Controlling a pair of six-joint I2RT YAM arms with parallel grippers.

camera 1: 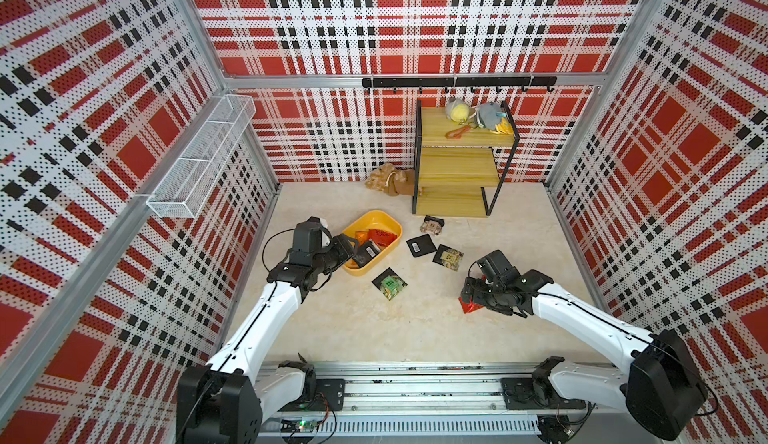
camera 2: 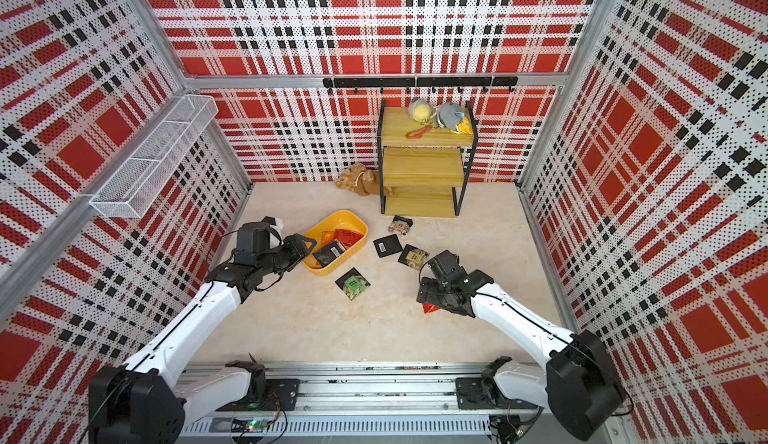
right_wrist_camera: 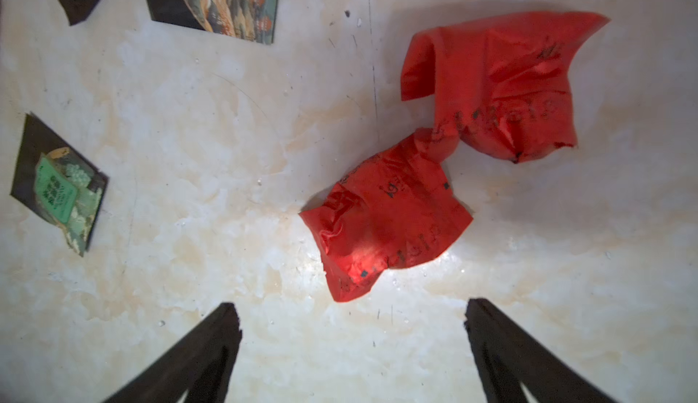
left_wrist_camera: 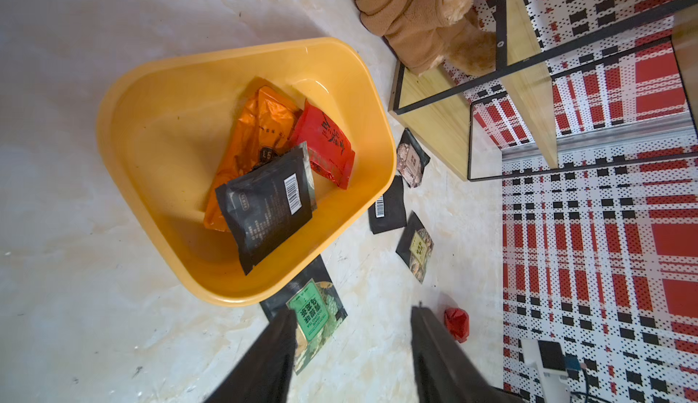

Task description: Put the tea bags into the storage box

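Note:
The yellow storage box [left_wrist_camera: 167,76] holds an orange tea bag [left_wrist_camera: 251,141], a red one and a black tea bag [left_wrist_camera: 269,203]. Over the box's left side, my left gripper is open and empty. On the table at right lie two red tea bags, one [right_wrist_camera: 392,214] touching the other [right_wrist_camera: 509,83]. Above them my right gripper stands open with nothing between its fingers. A green-labelled tea bag [camera 1: 390,284] lies in front of the box. To the box's right are a black tea bag [camera 1: 421,245], a yellow-labelled one [camera 1: 448,257] and a pinkish one [camera 1: 432,225].
A shelf rack [camera 1: 456,167] with toys on top stands at the back, a brown plush [camera 1: 390,179] beside it. A wire basket [camera 1: 204,155] hangs on the left wall. The front middle of the table is clear.

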